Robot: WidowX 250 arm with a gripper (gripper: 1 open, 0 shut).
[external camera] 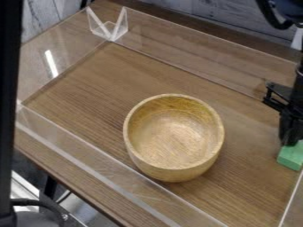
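Observation:
A black gripper [285, 136] reaches down at the right edge of the camera view, its fingertips at a small green object [290, 156] lying on the wooden surface and partly cut off by the frame's side. The gripper looks shut; whether anything is between its fingertips cannot be made out. A round light-wood bowl [173, 137] sits upright near the middle, to the left of the gripper, empty and apart from it.
The wooden tray floor [101, 84] is bordered by clear walls. A clear angular plastic piece [108, 27] is at the back left corner. The area left of and behind the bowl is free.

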